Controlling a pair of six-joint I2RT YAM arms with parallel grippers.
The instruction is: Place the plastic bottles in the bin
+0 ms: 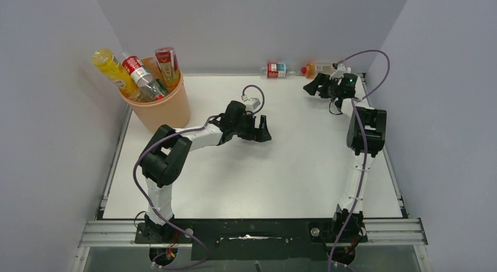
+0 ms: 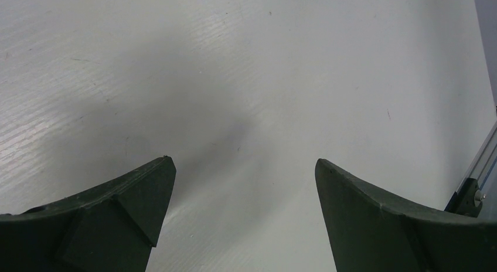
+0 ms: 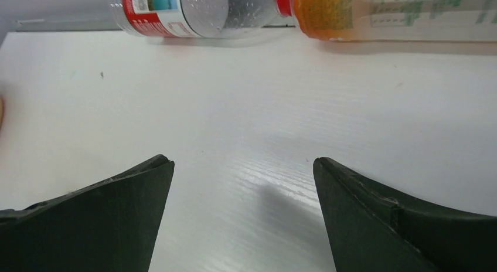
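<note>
Two bottles lie along the back edge of the table: a clear one with red label [image 1: 276, 70] [image 3: 152, 14] and an orange one [image 1: 316, 69] [image 3: 325, 14], nearly end to end. The bin [image 1: 164, 112], peach-coloured, stands at back left holding several bottles. My right gripper [image 1: 316, 84] is open just in front of the bottles, with only bare table between its fingers. My left gripper [image 1: 258, 129] hangs open over the middle of the table, empty.
The white table [image 1: 258, 184] is clear in the middle and front. Walls close it in at back, left and right.
</note>
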